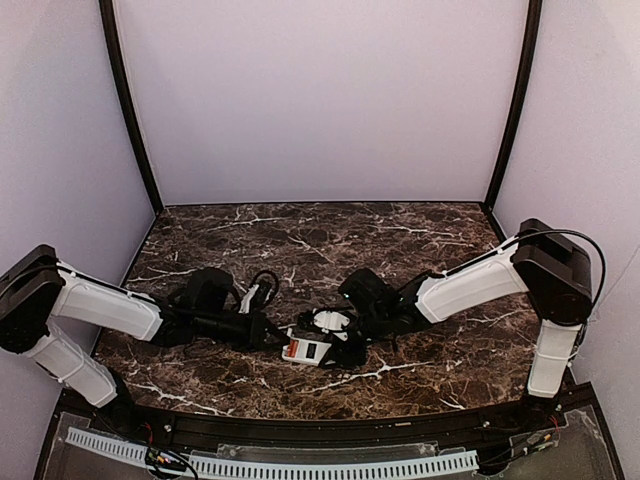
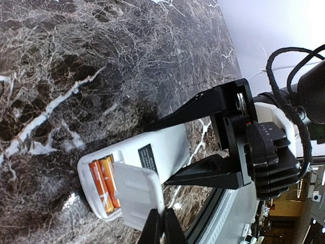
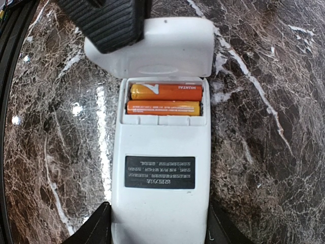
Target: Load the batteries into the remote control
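The white remote lies back-up, with two orange batteries side by side in its compartment, also seen in the left wrist view (image 2: 100,185). My right gripper is shut on the remote's body. The white battery cover (image 3: 152,51) stands raised at the compartment's end, and my left gripper is shut at that cover's edge; whether the cover sits between its fingertips is unclear.
The dark marble table (image 1: 300,240) is clear behind both arms. Pale walls rise at the sides and back. The front rail (image 1: 300,430) runs just below the remote.
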